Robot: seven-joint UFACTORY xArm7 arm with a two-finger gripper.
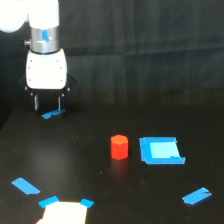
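A white robot gripper hangs at the upper left, its fingers apart with nothing between them, above the dark table. A small red block sits near the middle of the table, to the right of and below the gripper in view. Just right of the block lies a pale square edged with blue tape.
A pale object with blue tape pieces is cut off at the bottom left. Blue tape strips lie at the left, below the gripper and at the lower right. A dark backdrop stands behind.
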